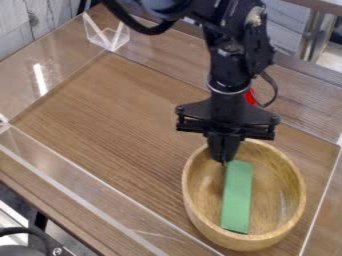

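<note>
A black robot gripper (223, 150) points down over the back-left part of a tan oval bowl (286, 210), its tips low at the rim. It is shut, with nothing visible between its fingers. A long green block (237, 196) lies inside the bowl, just in front of and below the fingertips.
A small red object (250, 97) is partly hidden behind the arm on the right. A clear wire-like holder (108, 32) stands at the back left. The wooden table (94, 130) is clear to the left of the bowl.
</note>
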